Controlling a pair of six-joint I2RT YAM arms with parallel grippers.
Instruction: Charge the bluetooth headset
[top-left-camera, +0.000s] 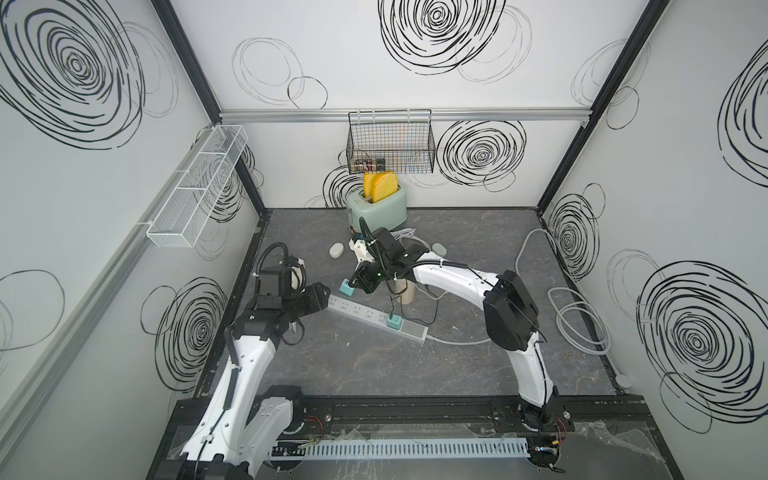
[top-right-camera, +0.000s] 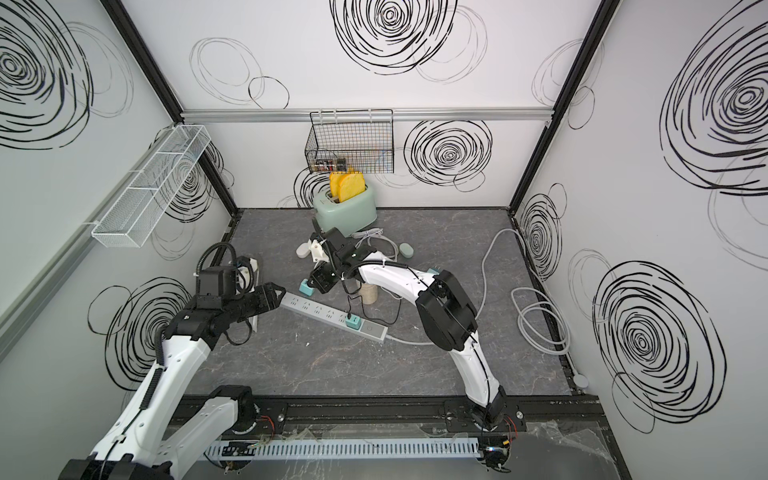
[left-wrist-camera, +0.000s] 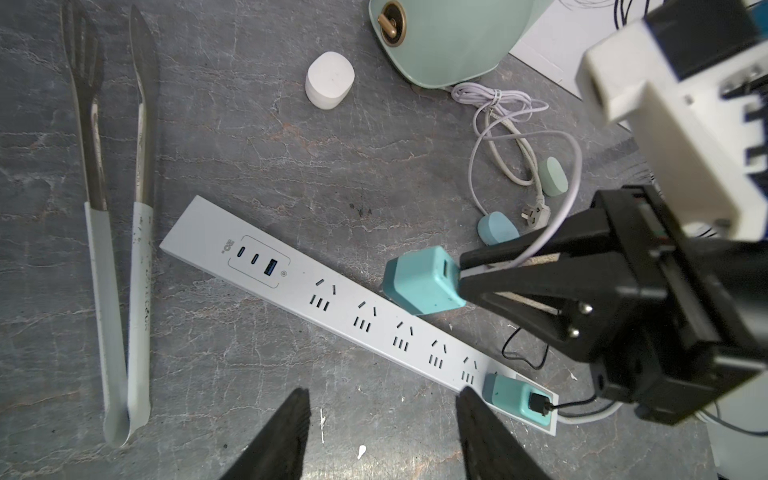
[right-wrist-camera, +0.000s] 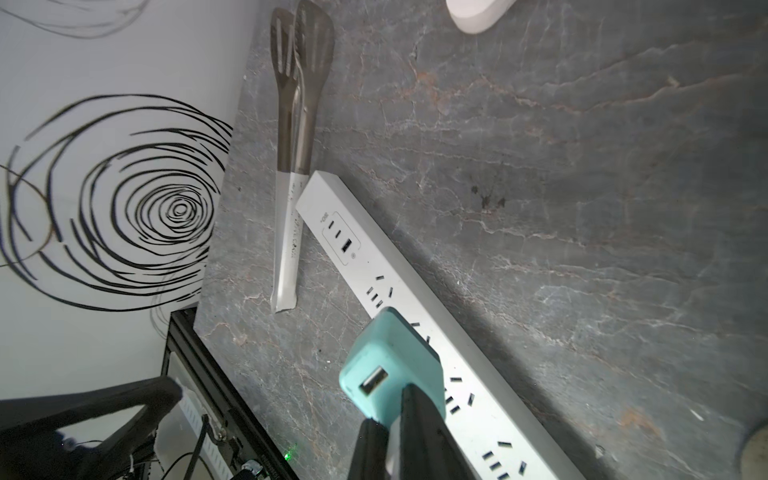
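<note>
My right gripper is shut on a teal charger, holding it over the middle sockets of the white power strip; the charger's port shows in the right wrist view (right-wrist-camera: 374, 380). Another teal adapter with a black plug (left-wrist-camera: 512, 396) sits at the strip's right end. My left gripper (top-left-camera: 321, 294) hangs above the strip's left end, its fingertips apart with nothing between them in the left wrist view. I cannot tell which small object is the headset.
The mint toaster (top-right-camera: 345, 212) stands at the back below a wire basket. Metal tongs (left-wrist-camera: 117, 320) lie left of the strip. Coiled cables, small round objects and a beige cup (top-right-camera: 369, 294) lie around the middle and right. The front of the table is clear.
</note>
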